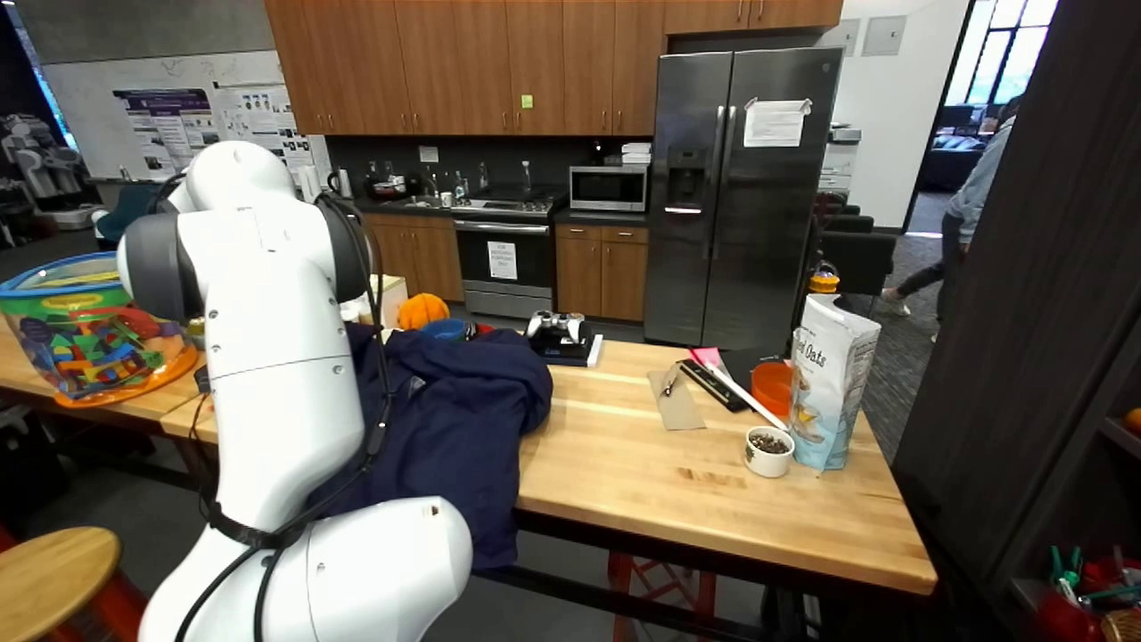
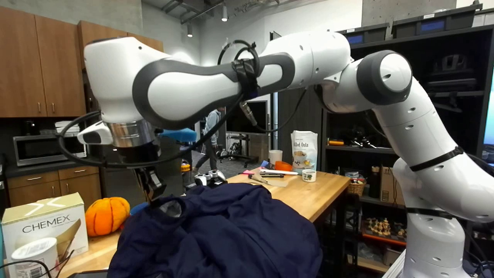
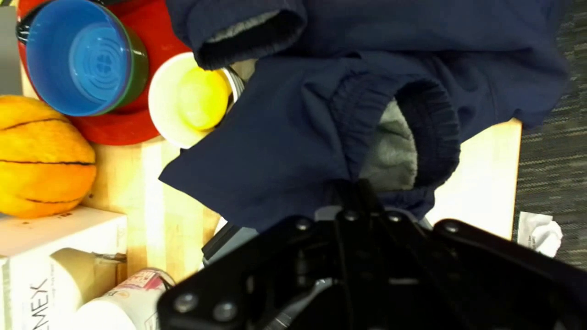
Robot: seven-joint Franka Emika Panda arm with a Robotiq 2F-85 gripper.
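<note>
A dark navy garment with a grey lining [image 3: 308, 132] lies heaped on the wooden table; in exterior view 2 its bulk [image 2: 231, 227] fills the front. My gripper is shut at the edge of an open, gathered cuff [image 3: 390, 137]. Whether a thin fold of cloth sits between the fingertips is hidden. From the side, the gripper [image 2: 150, 194] points down at the left part of the garment, its tips at the cloth. The arm hides the gripper in exterior view 1, where the garment [image 1: 460, 428] hangs over the table's front edge.
Close by stand an orange pumpkin [image 3: 41, 156], a blue bowl [image 3: 82, 60], a white cup [image 3: 187, 99] and a Chemex box [image 2: 46, 227]. A game controller [image 1: 556, 326] sits behind the garment. An oats bag [image 1: 834, 385] and small bowl [image 1: 767, 451] occupy the right end; utensils and some bare tabletop [image 1: 599, 449] lie between.
</note>
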